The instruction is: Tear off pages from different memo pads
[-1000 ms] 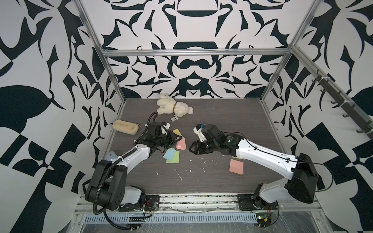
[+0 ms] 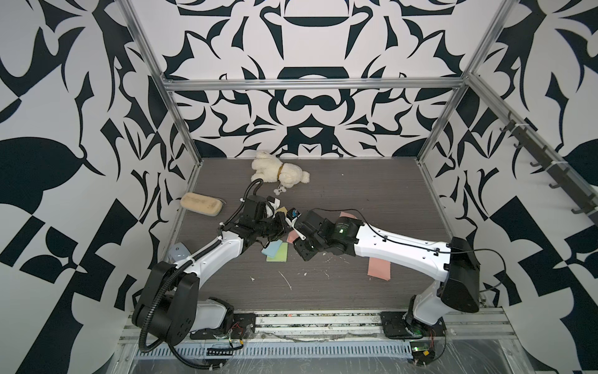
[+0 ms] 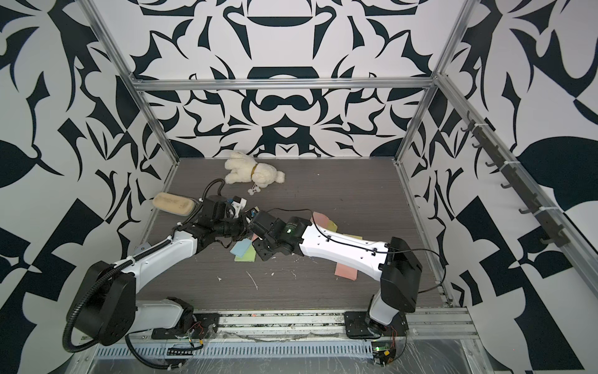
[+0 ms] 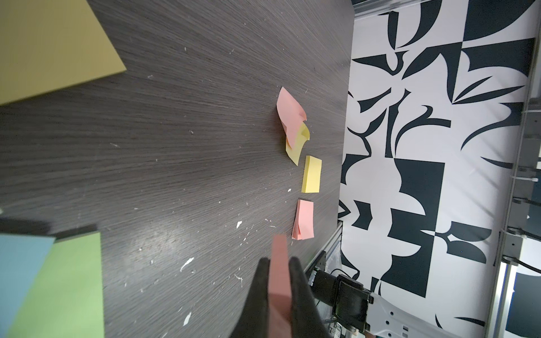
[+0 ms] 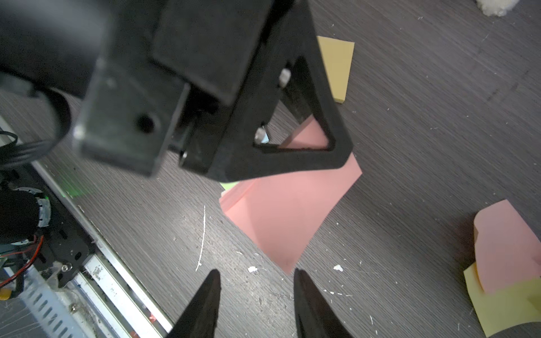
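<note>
In the left wrist view, my left gripper is shut on a pink memo paper (image 4: 279,287), seen edge-on. The right wrist view shows this pink paper's broad face hanging below the left fingers (image 5: 338,132); whether it is a single page or a thin pad I cannot tell. My right gripper is open, its fingertips just short of the paper's lower corner, with nothing between them. On the table lie a blue memo sheet (image 4: 22,270), a green one (image 4: 67,293) and a yellow pad (image 5: 336,67).
At the right are a curled pink sheet (image 4: 290,112) over a yellow one (image 4: 297,147), a yellow pad (image 4: 311,174) and a pink pad (image 4: 305,218). A white plush toy (image 2: 280,171) lies at the back and a tan oblong block (image 2: 201,203) at the left.
My right arm has swung left, bringing its gripper close to the left one and the pink paper. The left gripper has moved slightly right with the paper in it.
</note>
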